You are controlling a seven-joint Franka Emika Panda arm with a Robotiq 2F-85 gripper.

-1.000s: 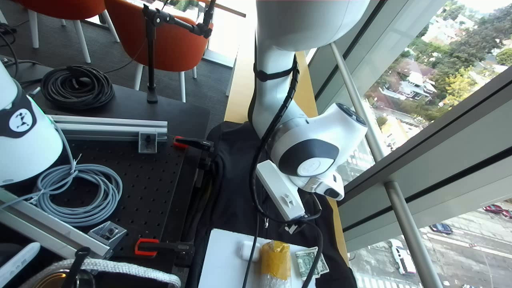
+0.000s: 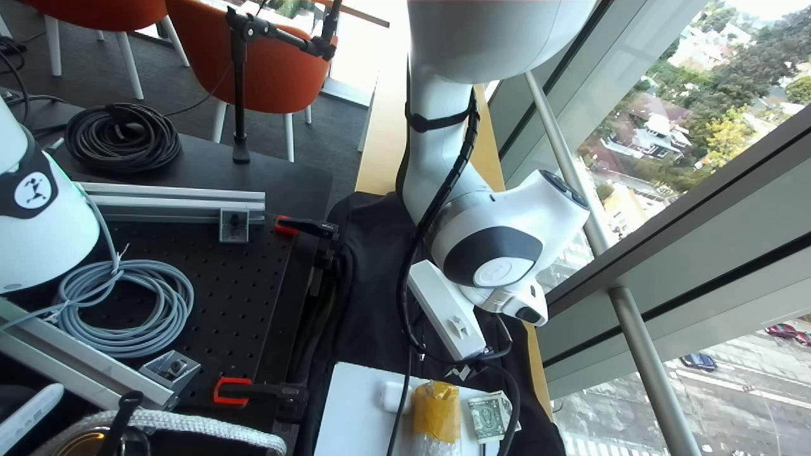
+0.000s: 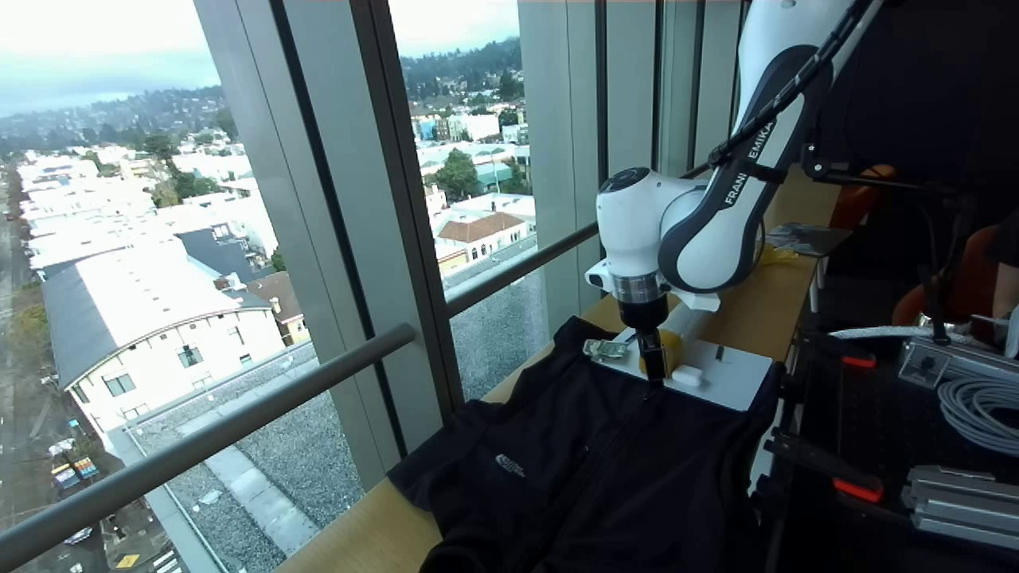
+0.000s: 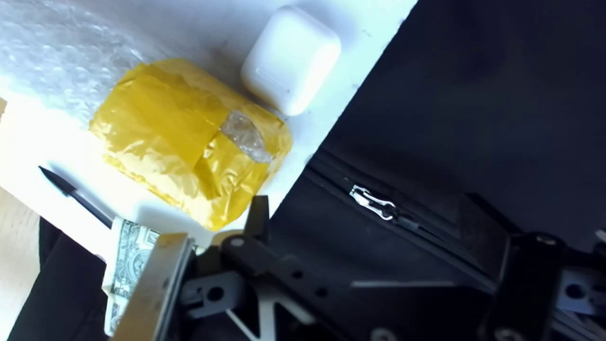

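My gripper stands open over a black jacket (image 3: 583,468) spread out on the ledge. In the wrist view its two fingers straddle the line of the jacket's zipper, and nothing is between them. A silver zipper pull (image 4: 372,202) lies on the dark cloth, just beyond the fingertips and close to the edge of a white board (image 4: 358,57). From exterior view 2, the gripper (image 3: 654,372) points down at the jacket near that board; its fingertips are too dark there to separate. Contact with the cloth cannot be judged.
On the board are a yellow-wrapped package (image 4: 176,136) with bubble wrap, a white case (image 4: 290,59), a black pen (image 4: 79,196) and a dollar bill (image 4: 133,255). The window rail (image 3: 239,430) runs alongside. A black perforated table (image 2: 220,296) with clamps stands opposite.
In exterior view 1 the arm and its hand have shifted slightly right and toward the board. The board and the things on it look unmoved.
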